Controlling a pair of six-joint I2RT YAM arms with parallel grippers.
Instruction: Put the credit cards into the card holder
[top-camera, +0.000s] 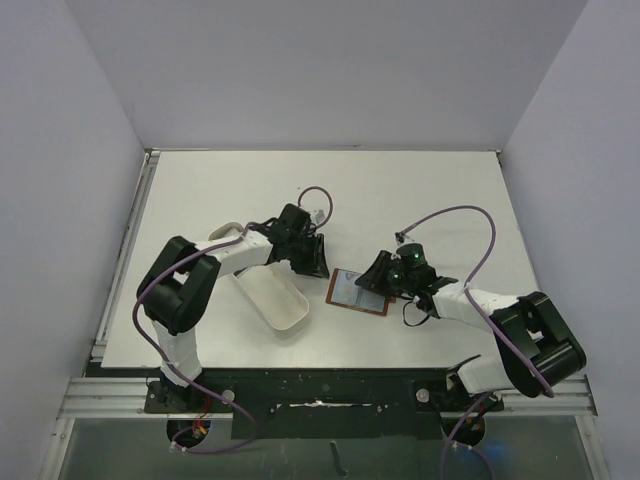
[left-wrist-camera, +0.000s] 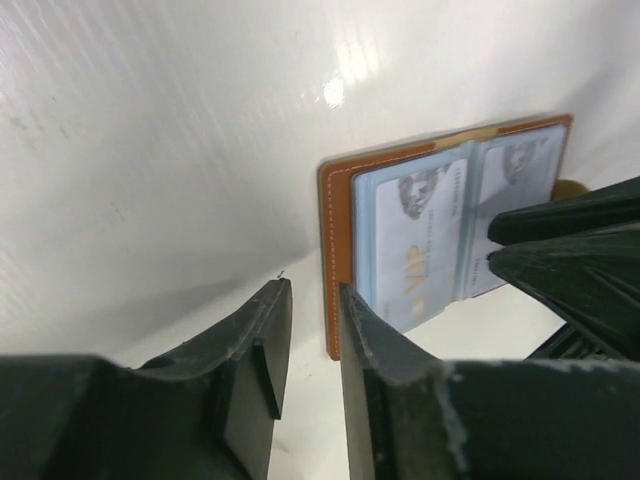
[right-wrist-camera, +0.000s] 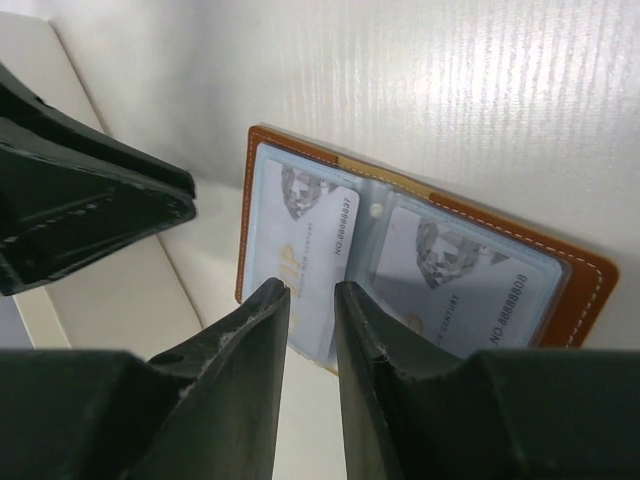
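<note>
The brown leather card holder (top-camera: 331, 290) lies open on the white table, clear sleeves with cards (right-wrist-camera: 305, 250) in both halves, marked VIP and numbered. My left gripper is just off the holder's left edge, its fingertips close together with nothing visible between them. My right gripper is over the holder, its fingertips a short way apart over the left card and sleeve; whether they touch it I cannot tell. Its black body hides part of the holder in the top view.
A white oblong tray (top-camera: 290, 318) lies beneath and beside the left arm, left of the holder. The back and right of the table (top-camera: 420, 185) are clear.
</note>
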